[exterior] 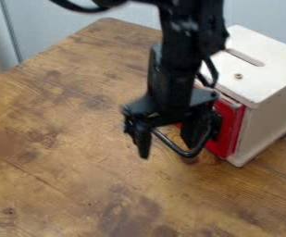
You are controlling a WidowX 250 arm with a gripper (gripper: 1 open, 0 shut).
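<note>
My black gripper [170, 130] has its body over the front of a white wooden box [263, 93] with a red front panel [230, 130]. The black bar handle [180, 146] projects from that panel below and behind the gripper, partly hidden by it. The fingers are blurred and dark against the arm, so whether they are open or shut, or touch the handle, is unclear.
The wooden table [58, 157] is clear on the left and in the foreground. A pale wall stands behind the table.
</note>
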